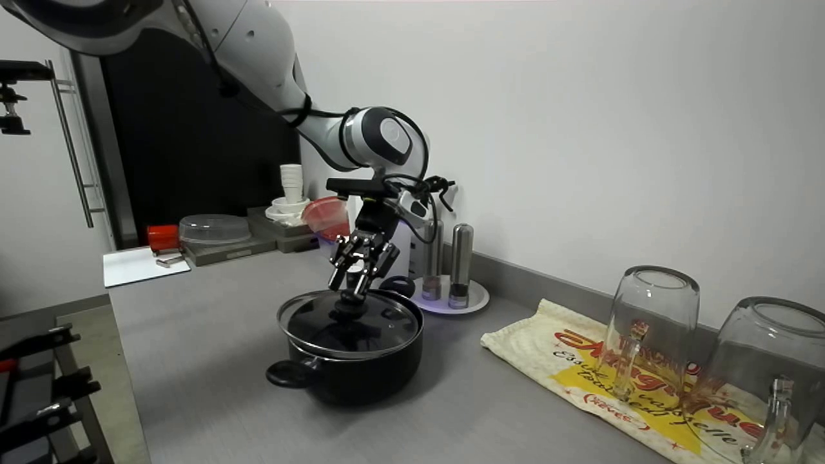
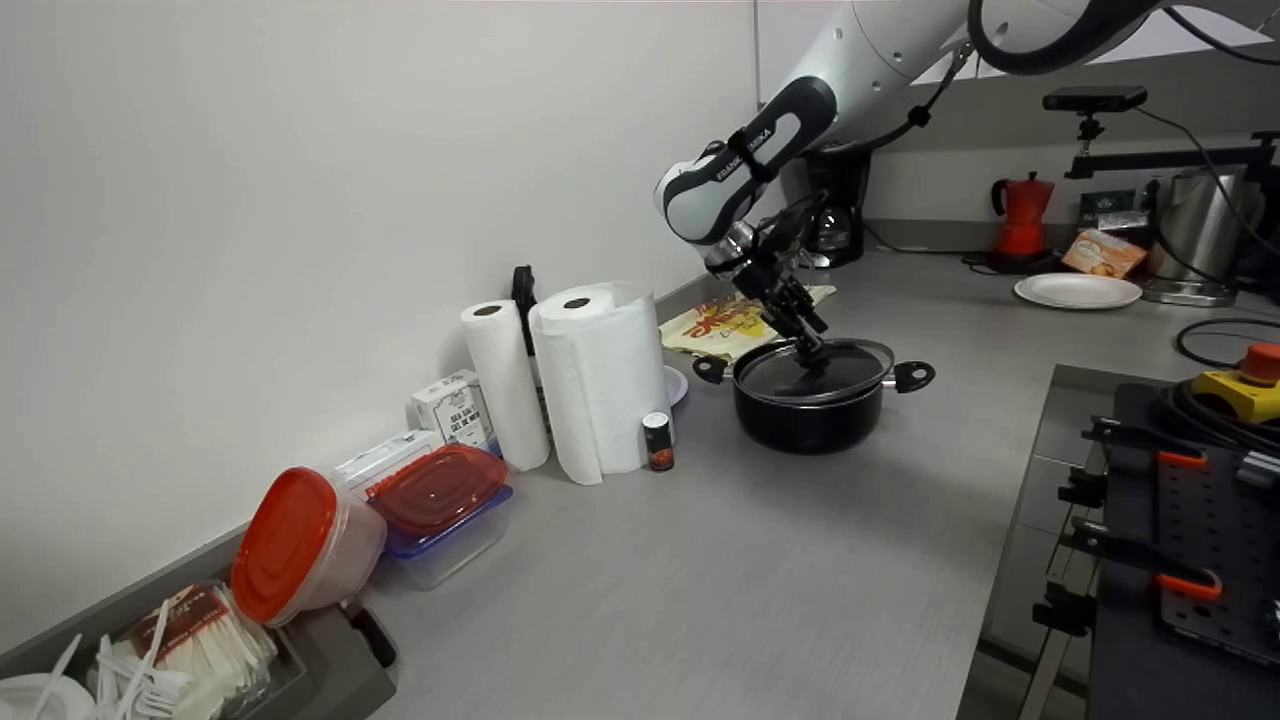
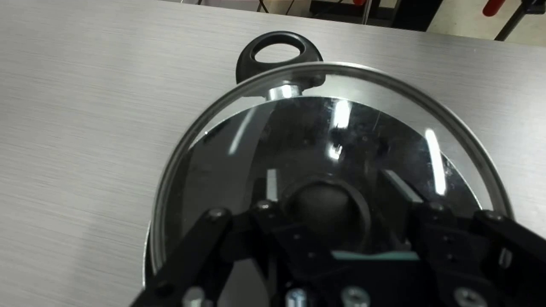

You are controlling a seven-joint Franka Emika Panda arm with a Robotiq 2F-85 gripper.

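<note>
A glass lid with a steel rim lies on the black pot, a little off-centre toward the near-left handle in exterior view 1. Its dark round knob sits between the fingers in the wrist view, with a gap on the right side. My gripper is over the lid, pointing down, its fingers parted around the knob. From exterior view 2 the gripper covers most of the knob. The pot's handle sticks out past the lid's edge.
Behind the pot is a white plate with steel grinders. Glass mugs stand upside down on a printed cloth to the right. Paper towel rolls and a small dark jar are near the wall. The front counter is clear.
</note>
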